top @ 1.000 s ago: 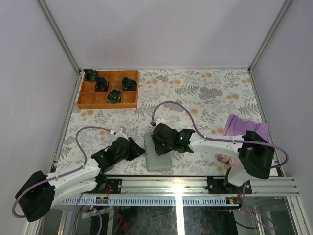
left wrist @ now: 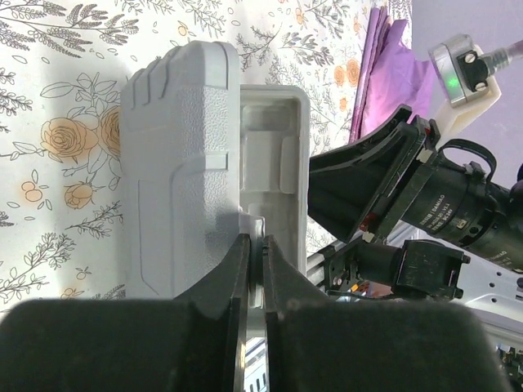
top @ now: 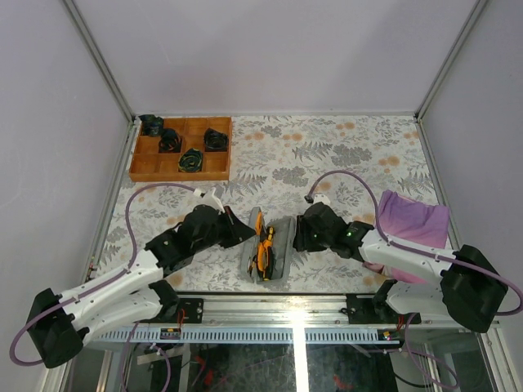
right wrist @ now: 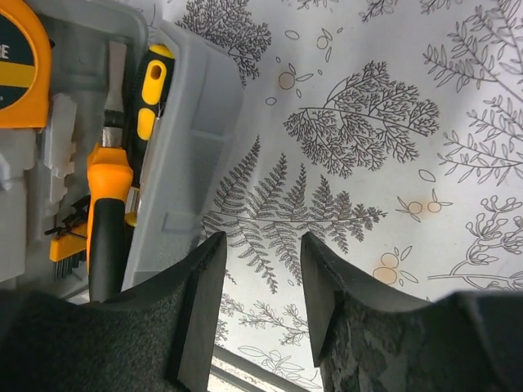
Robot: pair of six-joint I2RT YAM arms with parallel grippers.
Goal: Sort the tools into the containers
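Note:
A grey toolbox stands open at front centre, its lid tilted up on the left side. Inside are an orange tape measure, an orange-black screwdriver-like tool and other yellow-handled tools. My left gripper is shut at the lid's edge, where a pale latch or rim shows at its fingertips; whether that is between them is unclear. My right gripper is part open just right of the box, nothing between its fingers.
An orange compartment tray with dark crumpled items sits at back left. A purple cloth lies at the right. The back centre and right of the patterned table are otherwise clear.
The toolbox has opened, exposing the tools, as my left gripper moved with the lid's edge. My right gripper has moved right, from over the box to beside it.

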